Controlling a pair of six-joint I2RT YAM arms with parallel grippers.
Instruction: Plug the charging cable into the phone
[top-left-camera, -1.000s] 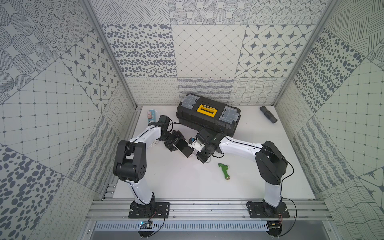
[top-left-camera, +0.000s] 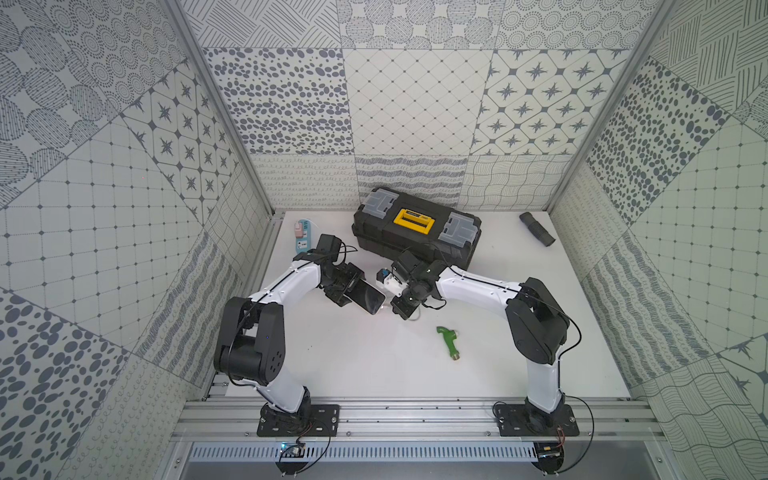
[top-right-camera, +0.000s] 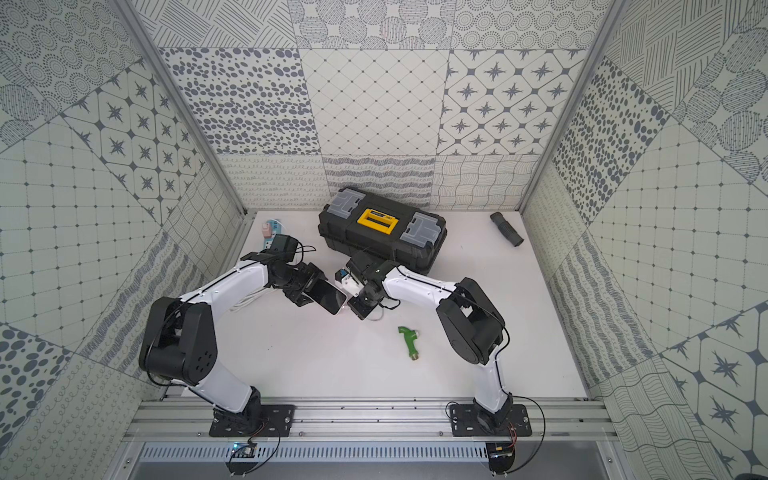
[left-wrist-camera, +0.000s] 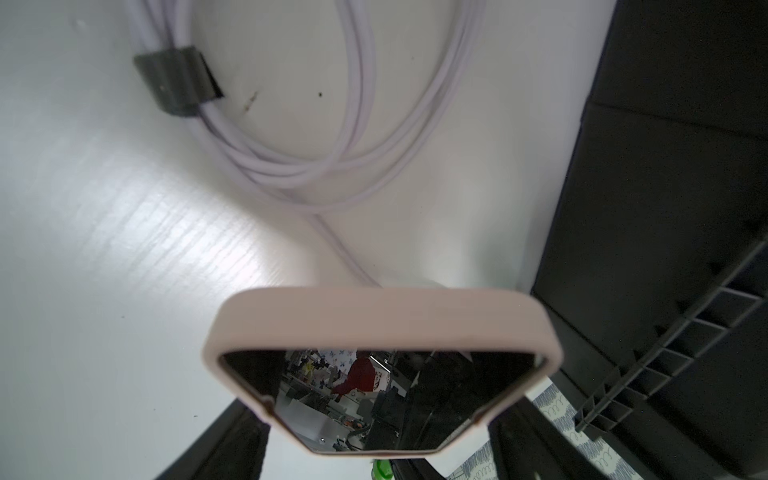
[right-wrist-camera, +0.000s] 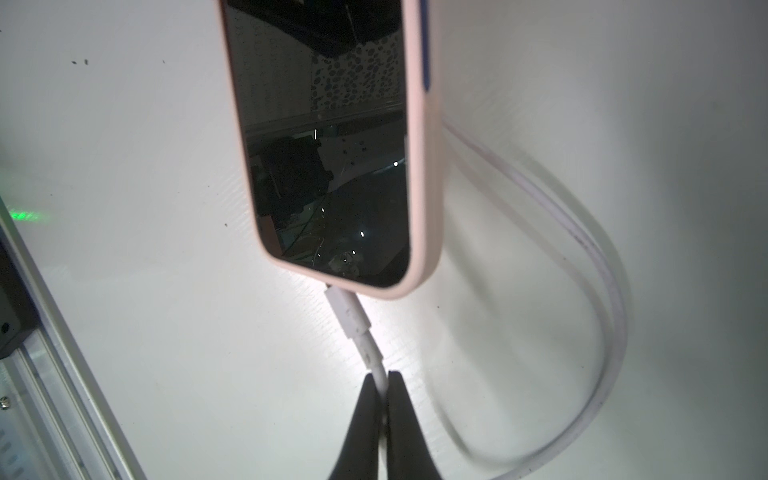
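Note:
The phone (right-wrist-camera: 336, 152), dark-screened in a pink case, is held above the table by my left gripper (top-left-camera: 350, 286), whose fingers (left-wrist-camera: 228, 448) close on its two sides. Its bottom edge faces my right gripper, which is shut on the white charging cable (right-wrist-camera: 369, 348) just behind the plug. The plug (right-wrist-camera: 347, 310) meets the phone's bottom edge at a slant, roughly at its centre in the right wrist view. A small dark bit shows where they meet; how deep the tip sits cannot be told.
Coiled cable (left-wrist-camera: 320, 168) with a dark strap lies on the table under the left forearm. A black toolbox (top-left-camera: 416, 228) stands close behind both grippers. A blue power strip (top-left-camera: 302, 237) is at back left, a green object (top-left-camera: 449, 342) at front right. The front-centre table is clear.
The left arm has swung outward to the left, and the phone has shifted slightly left. The right arm has moved slightly toward the back.

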